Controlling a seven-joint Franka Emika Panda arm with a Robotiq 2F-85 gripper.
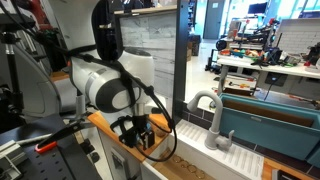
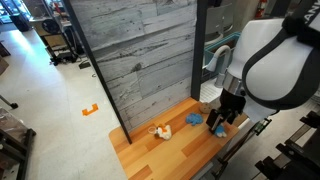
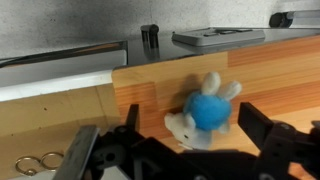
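Observation:
A small plush toy, blue in the middle with white ears and limbs, lies on the wooden counter in the wrist view. My gripper is open above it, with one dark finger on each side of the toy and the toy apart from both. In exterior view 2 the gripper is low over the counter, with a bit of the blue toy showing under it. From exterior view 1 the gripper hides the toy. Whether the fingers reach the counter cannot be told.
Another blue thing and a white-and-orange toy lie farther along the counter. A faucet rises beside the sink. Open drawer space with metal rings lies below the counter's edge.

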